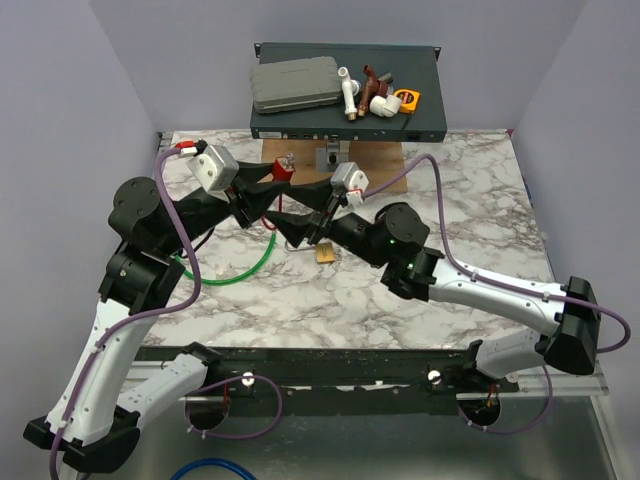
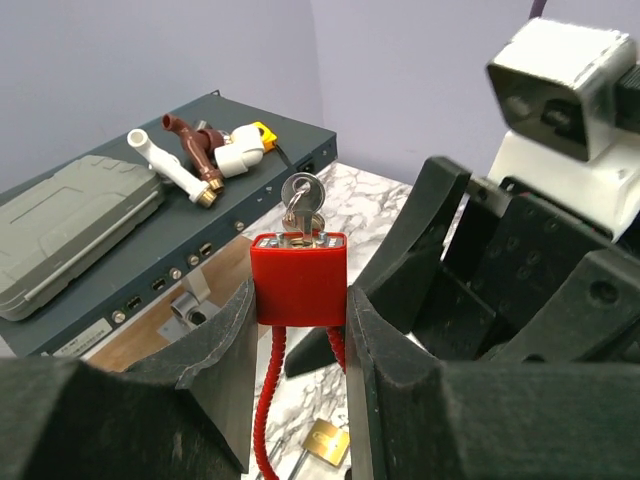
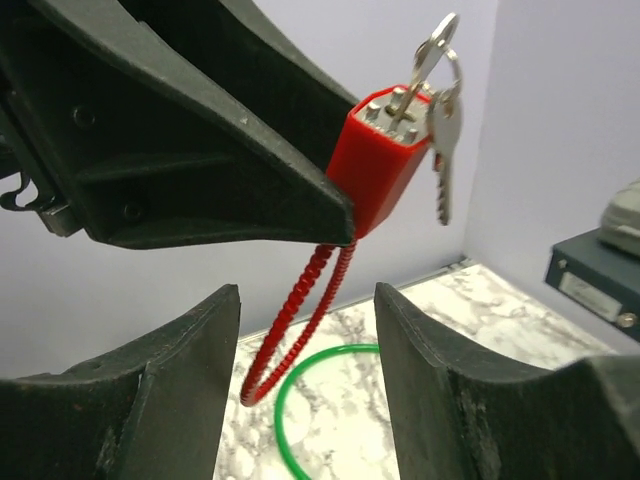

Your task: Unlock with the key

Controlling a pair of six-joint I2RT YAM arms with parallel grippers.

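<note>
A red padlock [image 2: 300, 275] with a red cord loop and keys is held upright between the fingers of my left gripper. A key [image 3: 428, 62] stands in its top, and a second key [image 3: 445, 150] dangles from the ring. My right gripper [image 1: 300, 205] is close beside it; in the right wrist view its fingertips [image 3: 225, 330] are parted below the padlock, around the lower part of the cord, with no clear contact.
A gold padlock [image 1: 325, 252] and a green hose [image 1: 245, 273] lie on the marble table. A dark rack unit [image 1: 430, 100] with a grey case [image 1: 295, 85], pipe fittings and a tape measure stands at the back, behind a wooden board [image 1: 385, 165].
</note>
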